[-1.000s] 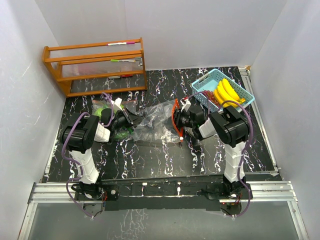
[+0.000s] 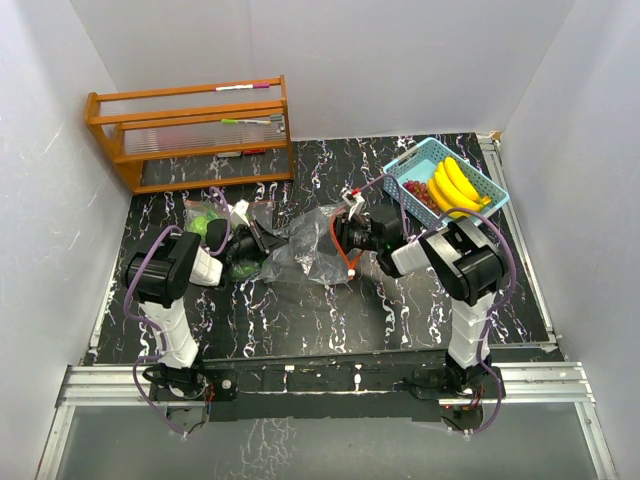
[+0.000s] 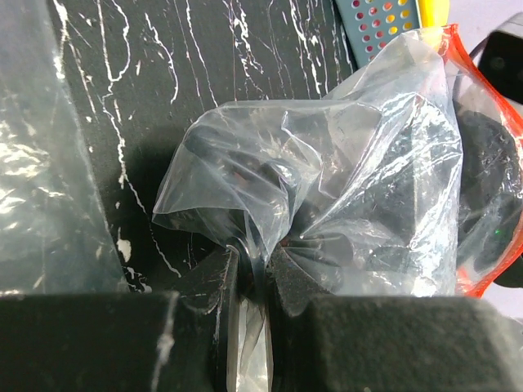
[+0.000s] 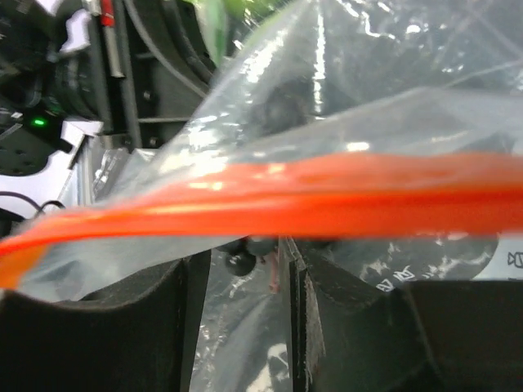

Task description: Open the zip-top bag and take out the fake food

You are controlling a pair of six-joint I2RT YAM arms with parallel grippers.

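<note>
The clear zip top bag (image 2: 300,262) lies crumpled between my two arms, its orange-edged mouth (image 2: 338,236) facing right. My left gripper is shut on a gathered fold of its plastic. My right gripper is at the mouth with its fingers apart. In the right wrist view the orange strip (image 4: 327,196) runs across above the fingers. Small dark round things (image 4: 240,260), like grapes, show beyond the gap; whether they lie inside the bag I cannot tell. The left wrist view shows the mouth's orange edge (image 3: 478,69) spread into a loop.
A blue basket (image 2: 403,160) at the back right holds bananas (image 2: 455,183) and red grapes (image 2: 420,193). Clear plastic with something green (image 2: 200,222) lies partly under my left arm. A wooden rack (image 2: 200,185) stands back left. The front middle of the table is clear.
My right gripper has shifted left, and the orange mouth has moved left with it, its edge bowing more. The left arm appears still.
</note>
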